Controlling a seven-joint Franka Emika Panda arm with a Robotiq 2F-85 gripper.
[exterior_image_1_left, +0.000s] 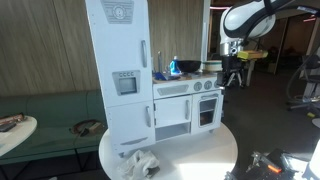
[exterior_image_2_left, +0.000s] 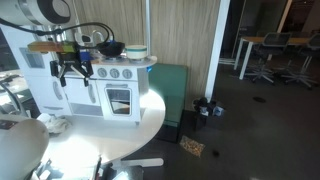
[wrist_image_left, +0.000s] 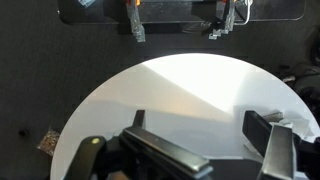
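Observation:
My gripper is open in the wrist view, its two fingers wide apart with nothing between them. Below it lies the white round table (wrist_image_left: 185, 90). In exterior view 1 the gripper (exterior_image_1_left: 232, 76) hangs in the air near the right end of a white toy kitchen (exterior_image_1_left: 176, 112). Exterior view 2 has the gripper (exterior_image_2_left: 72, 72) in front of the kitchen's left part, above the tabletop. A crumpled white cloth (exterior_image_1_left: 140, 165) lies on the table by the fridge's foot; part of it (wrist_image_left: 280, 125) shows behind the right finger.
On the kitchen counter stand a black pan (exterior_image_1_left: 187, 66), a blue bottle (exterior_image_1_left: 173, 65) and a light pot (exterior_image_2_left: 137, 52). The tall toy fridge (exterior_image_1_left: 125, 70) blocks the left side. The table's front middle is bare. Dark equipment (exterior_image_1_left: 265, 165) stands on the floor beside the table.

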